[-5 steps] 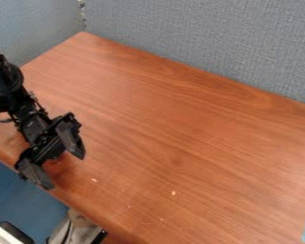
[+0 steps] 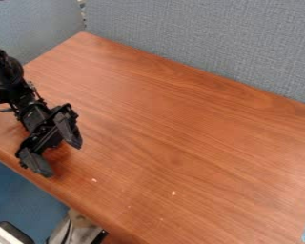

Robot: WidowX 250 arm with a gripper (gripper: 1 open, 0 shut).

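My black arm reaches in from the left edge of the camera view, low over the wooden table (image 2: 181, 133) near its front left. Its gripper (image 2: 56, 152) is open, with the two dark fingers apart and pointing down toward the tabletop. I see no object between them.
The tabletop is bare apart from a few small pale specks. Grey fabric partitions (image 2: 200, 43) line the back and left. Beyond the front left edge lie a blue floor (image 2: 22, 195) and some cables and equipment at the bottom.
Compared with a second ago, the gripper sits slightly higher in the view.
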